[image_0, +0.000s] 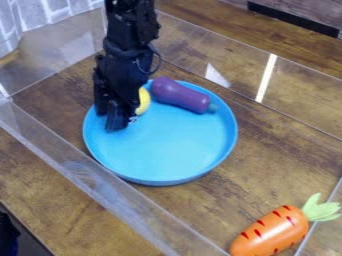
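Observation:
A blue plate (167, 145) lies on the wooden surface. My black gripper (114, 105) is down at the plate's upper left, over a yellow object (138, 98) that it largely hides. Whether its fingers hold that object cannot be seen. A purple eggplant (181, 95) lies at the back of the plate, right of the gripper.
An orange toy carrot (271, 230) lies at the lower right, apart from the plate. Clear plastic walls run along the left and lower left. Bare wood is free right of the plate.

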